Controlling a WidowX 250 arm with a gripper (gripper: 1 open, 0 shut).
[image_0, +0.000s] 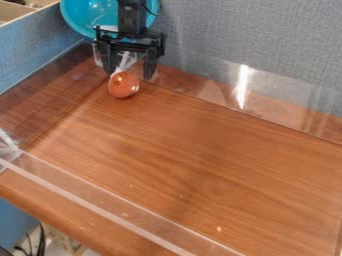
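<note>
A round orange-red object (123, 86), like an onion or tomato, rests on the wooden table (201, 170) toward the back left. My black gripper (130, 66) hangs just above it, fingers spread apart on either side over it, with nothing visibly held between them. A small clear object behind it is partly hidden by the gripper.
A cyan bowl (88, 14) stands upright behind the gripper at the back left. Padded walls (254, 40) border the back and left. Clear plastic edging runs along the table. The middle and right are empty.
</note>
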